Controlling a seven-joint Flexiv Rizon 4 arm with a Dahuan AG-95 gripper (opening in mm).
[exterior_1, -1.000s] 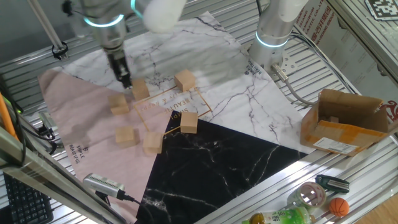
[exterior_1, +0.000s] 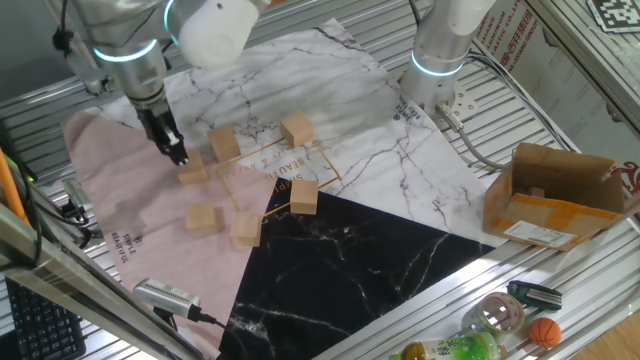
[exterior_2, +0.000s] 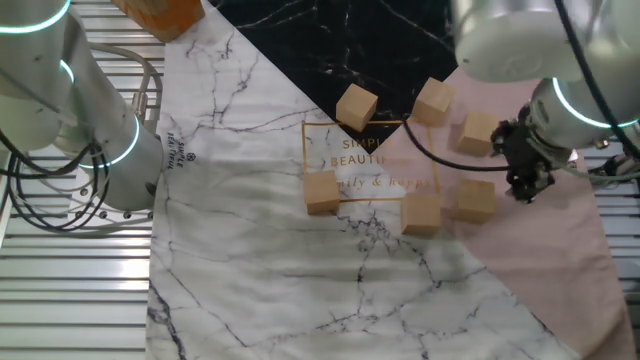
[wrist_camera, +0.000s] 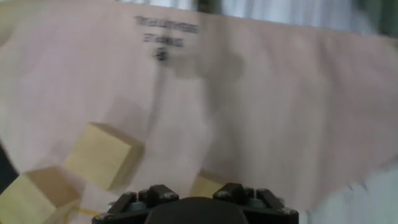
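Note:
Several plain wooden cubes lie on the cloth, spread around its gold printed frame. My gripper (exterior_1: 178, 158) hangs over the pink part, at one cube (exterior_1: 192, 168); this view does not settle whether they touch. In the second exterior view the gripper (exterior_2: 527, 165) appears to the right of that cube (exterior_2: 475, 200). Seen from the wrist, the gripper is open, its fingers well apart. A cube (wrist_camera: 206, 185) shows partly beyond the gap, its lower part hidden by the gripper body. Two more cubes, one nearer (wrist_camera: 104, 155), lie to the left.
An open cardboard box (exterior_1: 550, 200) stands at the right, beside the cloth. My own arm (exterior_1: 440, 60) rises at the cloth's far edge. A bottle (exterior_1: 455, 347), tape roll (exterior_1: 500, 312) and small orange ball (exterior_1: 544, 332) sit at the front right. The black cloth area is mostly clear.
Over the last second my gripper has moved left and lower in exterior view 1, from beside a farther cube to the pink-side cube. The cubes have stayed put.

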